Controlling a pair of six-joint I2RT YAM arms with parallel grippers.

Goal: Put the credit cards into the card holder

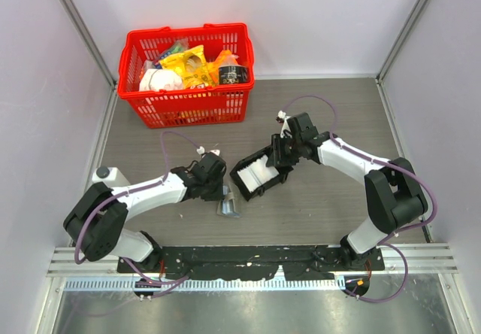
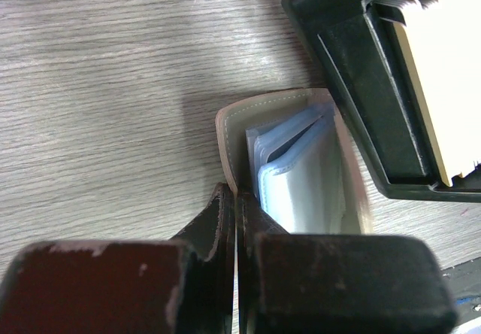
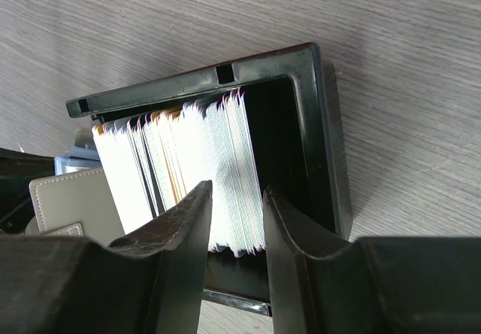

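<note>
The card holder (image 2: 285,168), a wallet with clear blue-edged sleeves, stands tilted in the left wrist view; my left gripper is shut on its edge. Beside it is the black box (image 2: 383,123) of white cards (image 3: 180,168). Over that box, my right gripper has its fingertips at the row of cards; whether a card is between them is hard to tell.
A red basket (image 1: 188,105) full of packages stands at the back left. A white object (image 1: 109,177) is partly behind the left arm. The table at right and back is mostly clear.
</note>
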